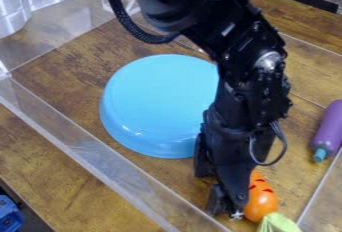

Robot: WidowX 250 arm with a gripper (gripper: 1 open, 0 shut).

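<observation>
The black gripper [227, 191] is low at the lower right, right at an orange toy carrot [263, 201] with pale green leaves [278, 223]. Its fingers overlap the carrot's left side; whether they are shut on it is hidden. A blue round bowl [154, 106], apparently upside down, lies left of the arm, partly behind it.
A purple object [329, 128] lies at the right edge. Clear plastic walls border the wooden surface, one running diagonally across the lower left. The wooden floor [67, 56] at the upper left is free. A small blue item sits at the bottom left corner.
</observation>
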